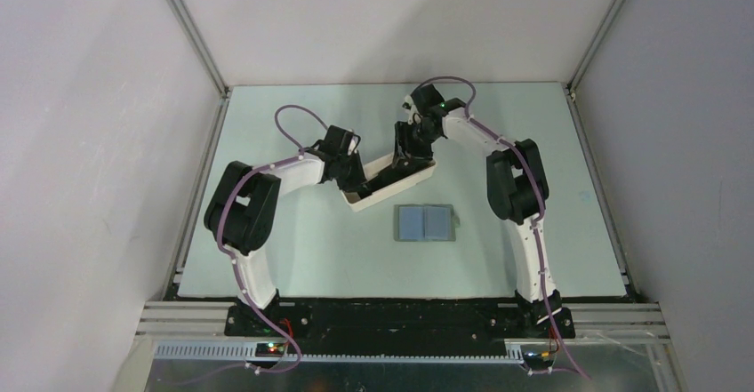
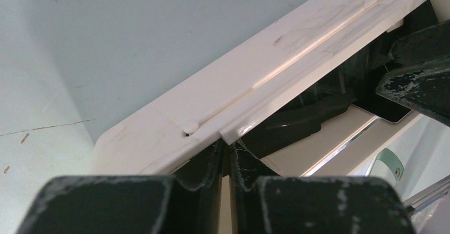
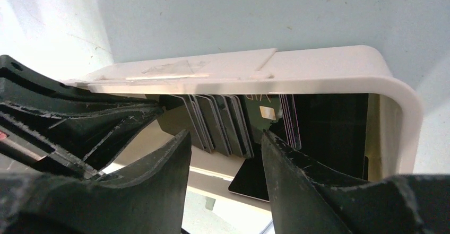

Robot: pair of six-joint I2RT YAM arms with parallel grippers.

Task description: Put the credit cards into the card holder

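Note:
Several dark cards (image 3: 215,122) stand on edge inside a white box (image 3: 244,72), one of them showing a gold chip (image 3: 268,113). A black card (image 3: 250,180) lies lower in the same box. My right gripper is open over these cards, its fingertips apart and no card visibly pinched. At the box's left end, my left gripper reaches in with its fingers close together. Its tips are partly lost in shadow, so whether anything sits between them is unclear. The blue two-panel card holder (image 1: 425,223) lies flat on the table in front of the box.
Both grippers work within the one narrow box, and the left fingers (image 3: 124,117) come close to the cards' left end. White box walls (image 1: 391,199) rise around them. Bare table (image 1: 356,263) surrounds the holder.

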